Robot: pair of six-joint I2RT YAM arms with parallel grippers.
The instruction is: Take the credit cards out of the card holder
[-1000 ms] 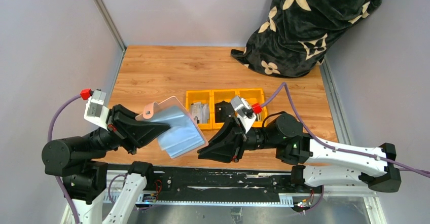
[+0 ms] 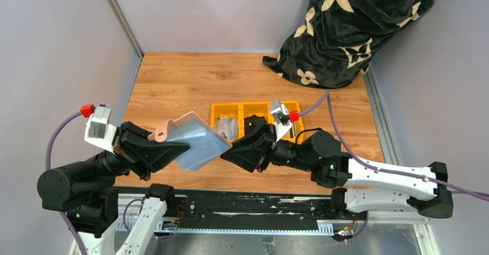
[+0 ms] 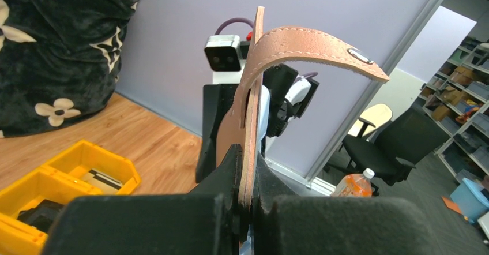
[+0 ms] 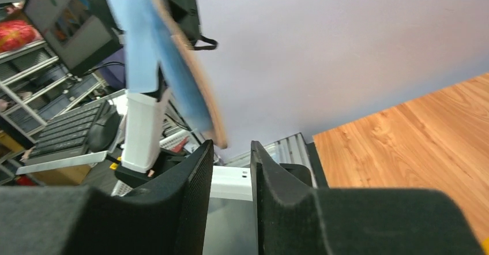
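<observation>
The card holder (image 2: 199, 137) has a pinkish leather edge, a leather strap (image 3: 317, 46) and something pale blue in it. Its strap end is gripped by my left gripper (image 2: 185, 146), shut on it, and the holder stands edge-on in the left wrist view. Close to the holder's right end is my right gripper (image 2: 224, 156). A gap shows between its fingers in the right wrist view, with nothing in it. There the blurred holder (image 4: 190, 76) hangs just above the fingertips; whether they touch I cannot tell. No separate card can be made out.
On the wooden table, behind the grippers, a yellow tray (image 2: 226, 107) with compartments holds small items. A dark floral cloth (image 2: 357, 30) hangs at the back right. The table's left rear (image 2: 179, 82) is bare.
My left gripper has shifted slightly left, and the holder has turned so its face looks narrower and tilted. My right gripper has moved a little left and up in the top view.
</observation>
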